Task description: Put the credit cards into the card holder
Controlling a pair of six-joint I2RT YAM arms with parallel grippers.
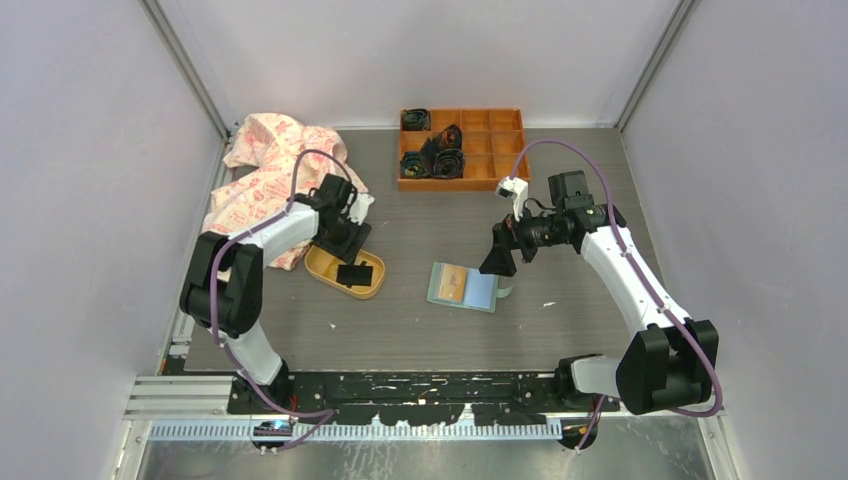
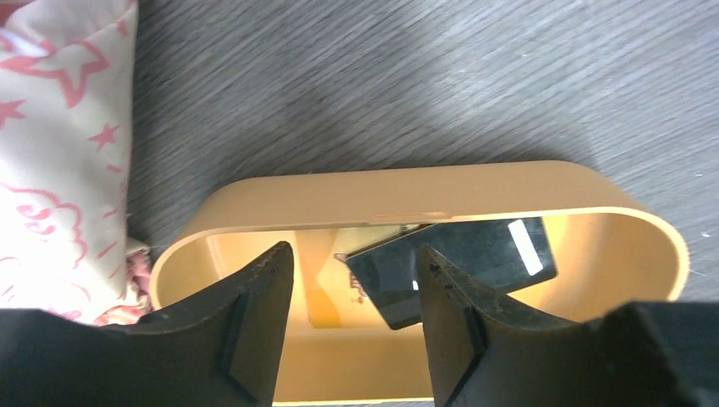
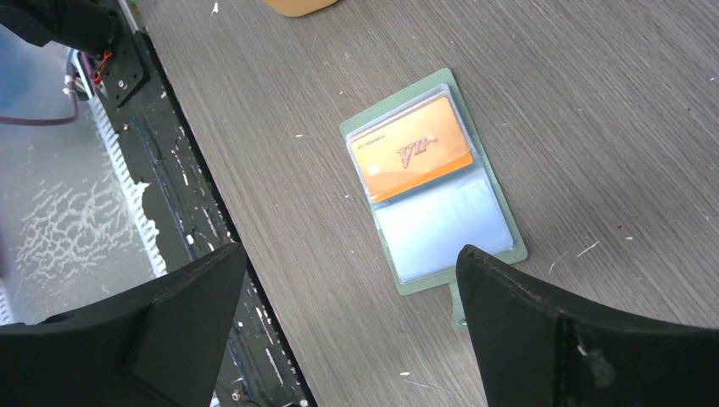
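A black card (image 2: 500, 254) with a white strip lies slanted in the oval tan tray (image 2: 398, 195), and under or beside it shows a pale yellow card (image 2: 339, 271) with small print. My left gripper hovers over this tray, part open, its fingers apart with nothing held between them. The card holder (image 3: 452, 277) lies flat on the table, light blue with a green border; an orange VIP card (image 3: 411, 148) sits in one half and the other half shows no card. My right gripper stands open and empty above the table close to the holder.
A pink-printed cloth (image 1: 275, 170) lies heaped behind the left arm. At the back, an orange compartment box (image 1: 490, 150) holds several dark rolled items. The table (image 1: 410, 335) between tray and holder is clear.
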